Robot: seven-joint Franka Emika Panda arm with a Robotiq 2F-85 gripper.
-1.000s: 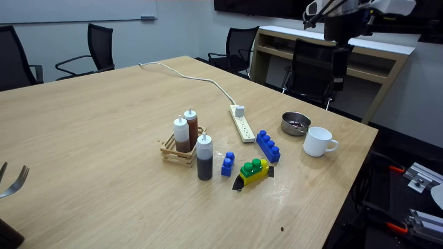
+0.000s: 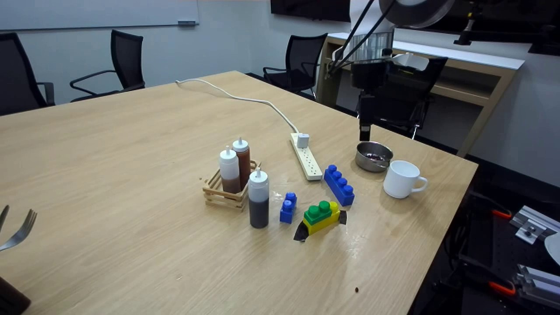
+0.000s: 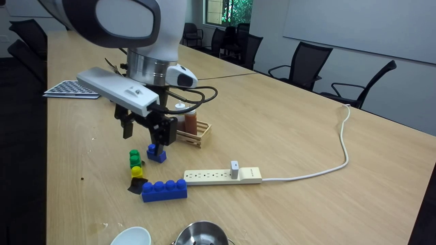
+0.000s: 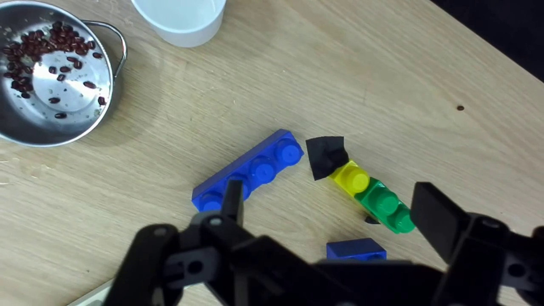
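My gripper is open above the table, with nothing between its fingers. In the wrist view, the long blue brick (image 4: pixel 255 171) lies beneath the left finger. A yellow-and-green brick assembly (image 4: pixel 375 196) reaches from the middle towards the right finger, and a small blue brick (image 4: pixel 355 248) is partly covered by the gripper body. From the second exterior view, my gripper (image 3: pixel 143 142) hangs high, one finger overlapping the small blue brick (image 3: pixel 161 157) in the picture. Black tape (image 2: pixel 301 231) sticks out at both ends of the yellow-and-green bricks (image 2: pixel 321 219).
A metal pot (image 4: pixel 114 109) holding brown beans and a white mug (image 2: pixel 401 181) stand near the table edge. The power strip (image 2: pixel 307 160) lies by the long blue brick. Sauce bottles (image 2: pixel 258 202) and a wooden crate (image 2: pixel 225 198) stand farther left. Open table stretches beyond.
In the first exterior view, my gripper has moved left and down, from the right side to a place that overlaps the area just above the pot. The table objects have stayed put.
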